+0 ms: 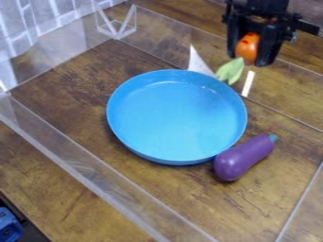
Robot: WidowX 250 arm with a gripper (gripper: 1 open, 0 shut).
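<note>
My gripper (248, 45) is at the upper right, shut on an orange carrot (250, 45) with pale green leaves (229, 70) hanging below it toward the lower left. The carrot is held above the wooden surface, just beyond the back right of a blue plate (175, 114). A purple eggplant (245, 157) with a green stem lies at the plate's lower right.
A white, pointed object (198, 60) stands behind the plate, with a thin pale strip near the leaves. Clear plastic walls run along the left. Bare wood (76, 76) is free left of the plate and at the lower right. A blue item sits at the lower left corner.
</note>
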